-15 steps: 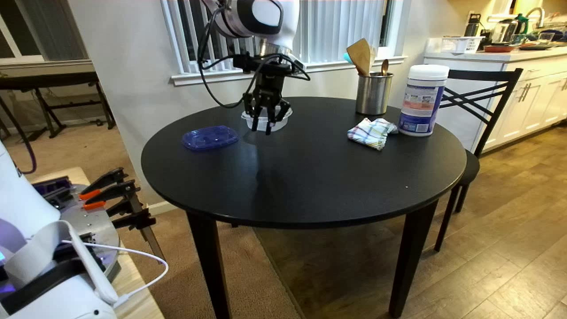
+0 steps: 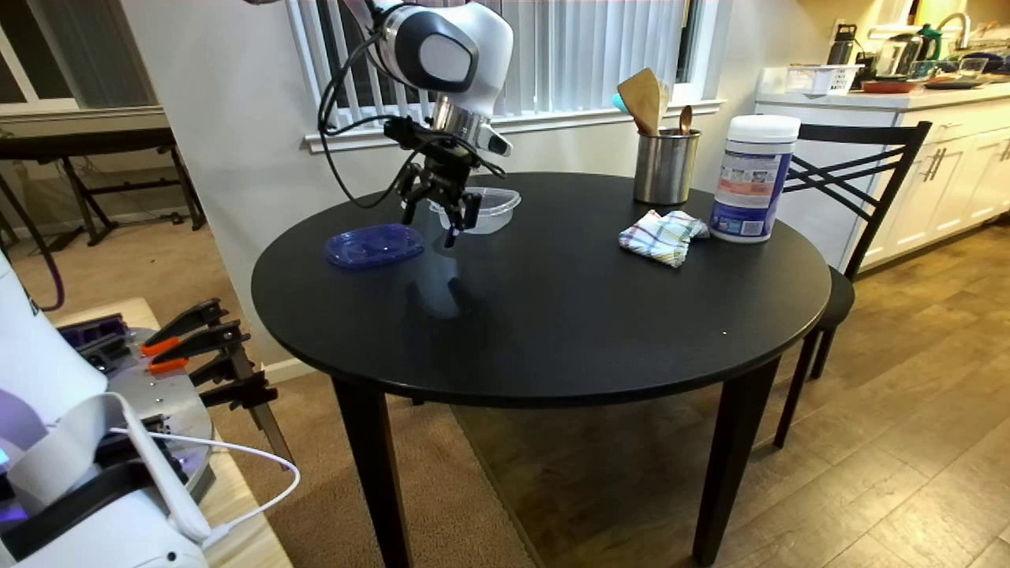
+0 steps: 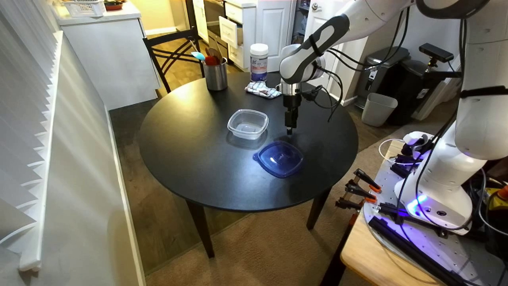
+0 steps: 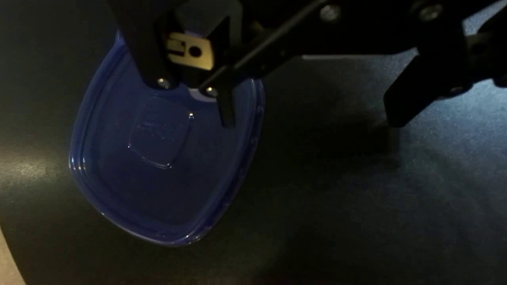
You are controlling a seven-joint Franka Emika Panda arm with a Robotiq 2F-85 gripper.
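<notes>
A blue plastic lid [image 3: 279, 159] lies flat on the black round table, and it fills the left half of the wrist view, where the lid [image 4: 161, 190] is partly covered by one finger. Behind it and to the side stands a clear, empty-looking container [image 3: 248, 124]. My gripper [image 2: 428, 227] hangs open above the table, its fingers spread wide with nothing between them. In the wrist view the left finger [image 4: 228, 107] overlaps the lid's edge region, while the right finger [image 4: 411, 95] is over bare table. In exterior view 1 the gripper partly hides the container.
A folded checked cloth [image 2: 663, 237], a tall wipes tub [image 2: 754, 180] and a metal utensil holder [image 2: 665, 169] stand toward the far right of the table [image 2: 568, 322]. Its middle and front are clear. A black chair [image 2: 847, 189] is beside it.
In exterior view 1 my gripper has moved left toward the blue lid, and its tilt has changed. The lid and container have stayed where they were.
</notes>
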